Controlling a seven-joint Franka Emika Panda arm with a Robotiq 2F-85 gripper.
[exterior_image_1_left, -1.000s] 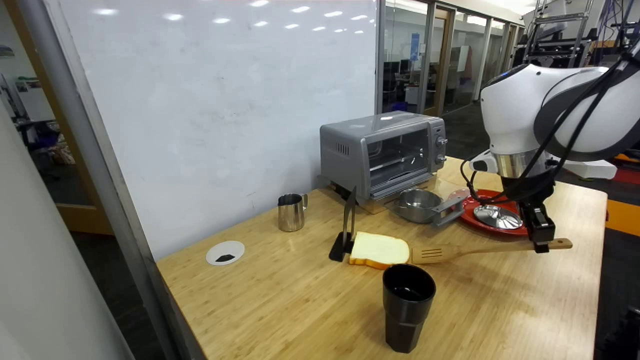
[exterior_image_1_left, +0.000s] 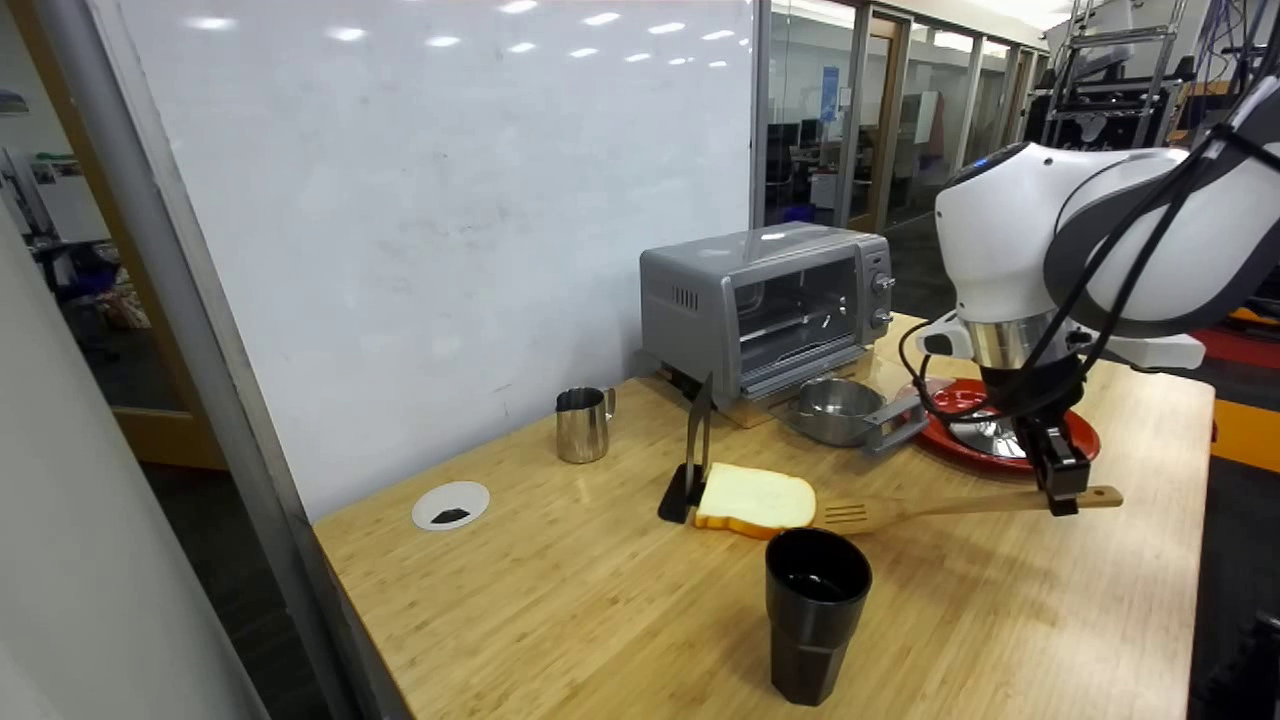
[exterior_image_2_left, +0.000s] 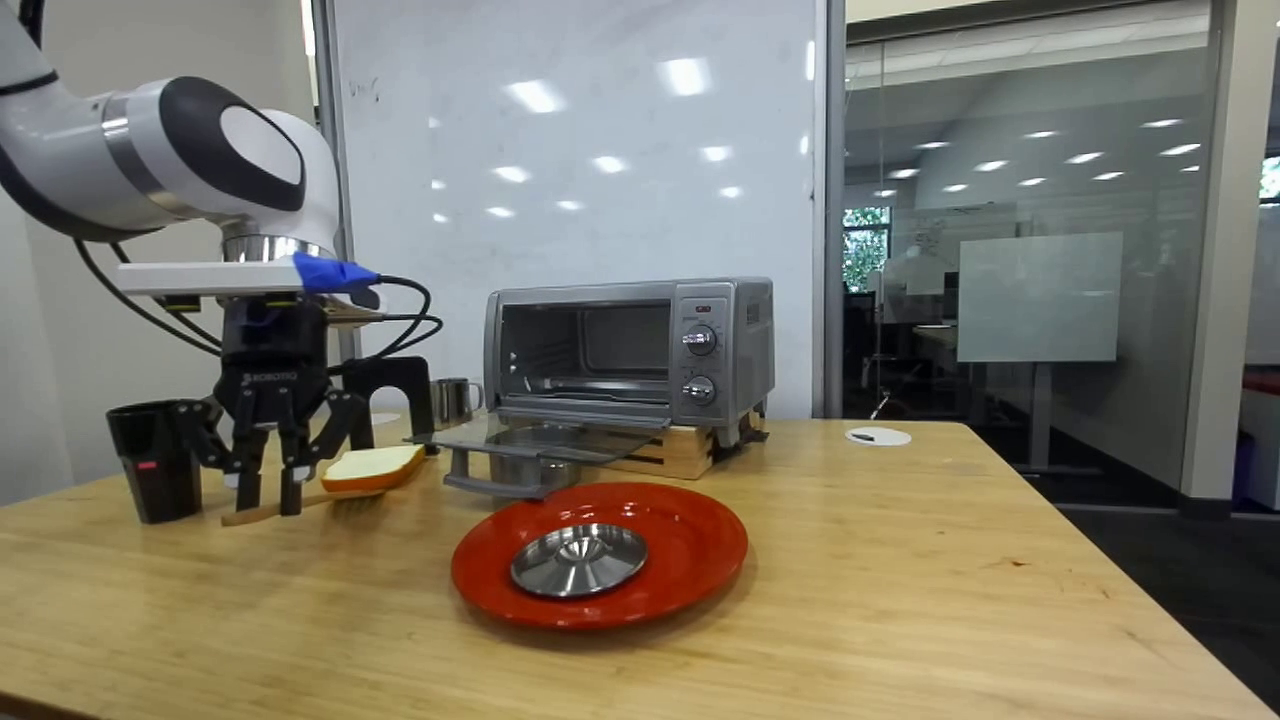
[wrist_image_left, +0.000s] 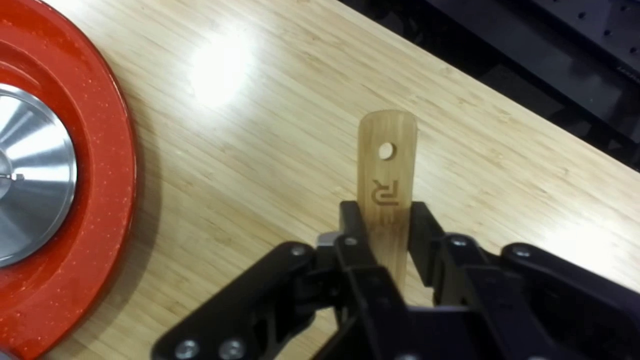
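My gripper is shut on the handle of a wooden slotted spatula (wrist_image_left: 387, 135), with the holed end sticking out past the fingers. In exterior view 1 the spatula's slotted head (exterior_image_1_left: 849, 515) reaches the right edge of a bread slice (exterior_image_1_left: 756, 498); whether it lies under the crust cannot be told. The slice's left side is up against a black upright holder (exterior_image_1_left: 685, 490). From the other side, my gripper (exterior_image_2_left: 270, 492) hangs low over the table, the bread (exterior_image_2_left: 374, 467) beyond it.
A black cup (exterior_image_1_left: 816, 612) stands close in front of the bread. Behind are a toaster oven (exterior_image_1_left: 768, 312) with its door down, a steel pan (exterior_image_1_left: 831, 412) and a metal pitcher (exterior_image_1_left: 583, 426). A red plate (exterior_image_2_left: 696, 540) bears a steel lid (exterior_image_2_left: 578, 559). The table's front left is clear.
My gripper and the spatula have moved slightly left and toward the viewer in exterior view 1. The bread has shifted a little left, closer to the black holder.
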